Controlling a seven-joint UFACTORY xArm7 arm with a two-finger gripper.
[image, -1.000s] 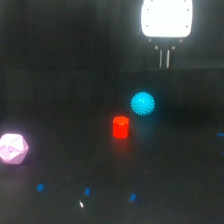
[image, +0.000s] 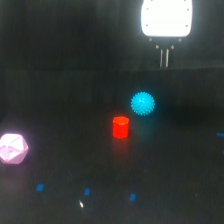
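Note:
High at the right, my gripper (image: 164, 66) hangs from its white body with two thin fingers pointing down. A narrow dark gap separates the fingers, and nothing shows between them. Left of it and lower in the picture is a bright blue, spiky round object (image: 143, 103). A small red block (image: 121, 127), cylinder-like, stands a little left of and nearer than the blue one, apart from it. Near the left edge sits a pale pink, many-sided object (image: 13, 148). My gripper appears clear of all three.
The dark table (image: 75, 115) is mostly bare. Small blue marks (image: 87, 191) dot its near part, with another at the right edge. A tiny white fleck (image: 81, 204) lies near the front. Wide free room surrounds the objects.
My gripper's fingers stand slightly closer together than before, and its body sits nearly where it was. The three objects have not moved.

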